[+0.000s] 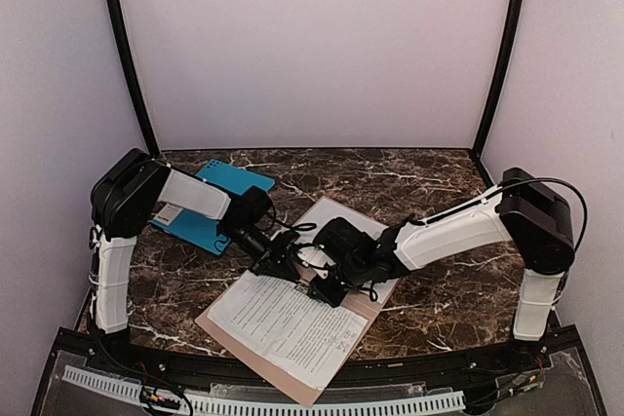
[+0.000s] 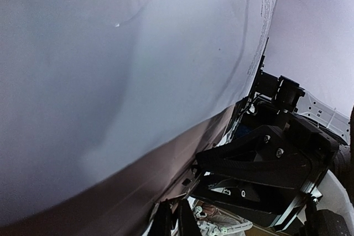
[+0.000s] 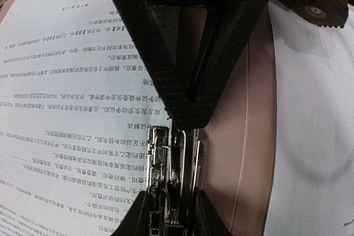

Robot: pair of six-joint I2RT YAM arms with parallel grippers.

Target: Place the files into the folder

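Observation:
The open folder (image 1: 356,323) lies at the front centre, printed sheets (image 1: 278,323) on its near half and white paper (image 3: 310,120) on the other. A metal clip (image 3: 159,175) runs along its spine, beside the printed sheets. Both grippers are crowded at that clip. My left gripper (image 1: 288,265) is shut at the folder's spine; what its fingers hold is hidden. My right gripper (image 1: 322,289) is over the clip, its fingertips low against it; how wide its fingers stand is hard to see.
A blue board (image 1: 229,174) with something white on it lies at the back left. The marble table (image 1: 409,168) is clear at the back and right. Its front edge is overhung by the folder's near corner.

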